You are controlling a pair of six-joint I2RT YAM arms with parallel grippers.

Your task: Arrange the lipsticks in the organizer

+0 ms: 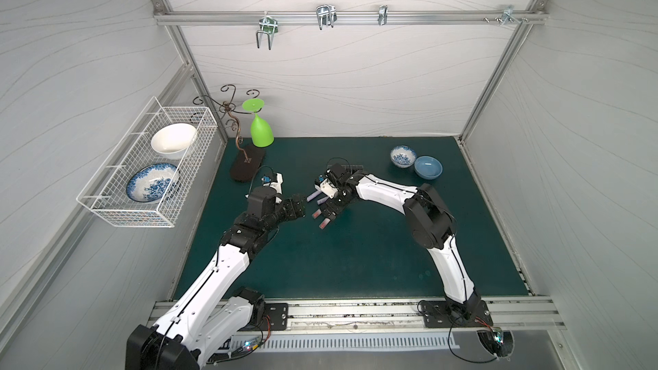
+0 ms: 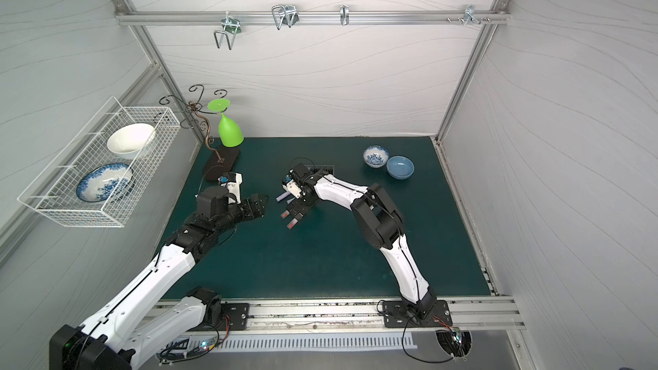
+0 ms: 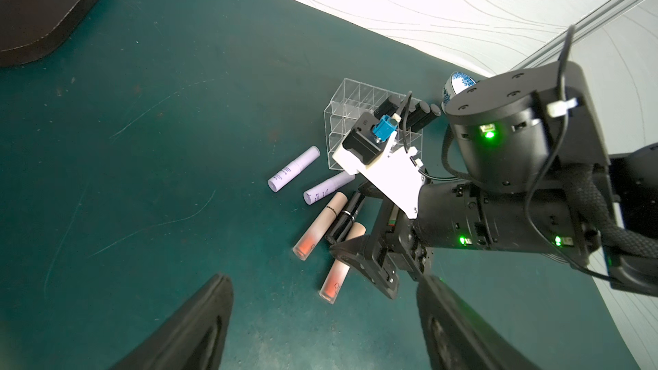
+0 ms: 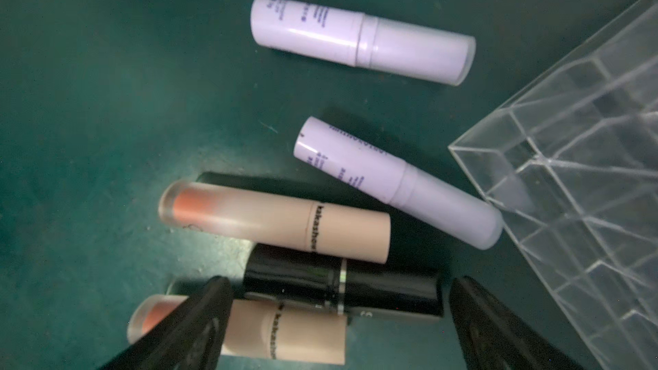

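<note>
A clear organizer [image 3: 340,111] stands toward the back of the table, with several black tubes [image 3: 419,115] in its right-hand slots. In front of it lie two lilac lipsticks [image 4: 363,39], two peach lipsticks [image 4: 274,220] and one black lipstick [image 4: 342,281] between the peach ones. The nearer lilac one [image 4: 397,181] has its end at the organizer's edge. My right gripper is open over the black lipstick and the lower peach one, pointing down and holding nothing. Off to the left, my left gripper is open and empty.
At the back right sit a patterned bowl [image 1: 403,156] and a blue bowl [image 1: 428,167]. A dark stand [image 1: 246,163] with a green glass [image 1: 261,130] occupies the back left. The table's front is clear; the right arm partly covers the organizer.
</note>
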